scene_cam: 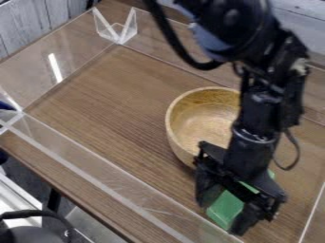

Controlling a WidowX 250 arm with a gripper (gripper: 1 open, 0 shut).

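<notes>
My black gripper [238, 190] is low at the front right, open, with its fingers down around a green block [226, 211] on the wooden table. The block is partly hidden under the fingers. A round tan bowl [191, 114] sits just behind the gripper, partly covered by the arm.
The wooden table [95, 90] is clear to the left of the bowl. A clear plastic piece [116, 28] stands at the back left. A transparent edge runs along the front left, with dark hardware beyond it.
</notes>
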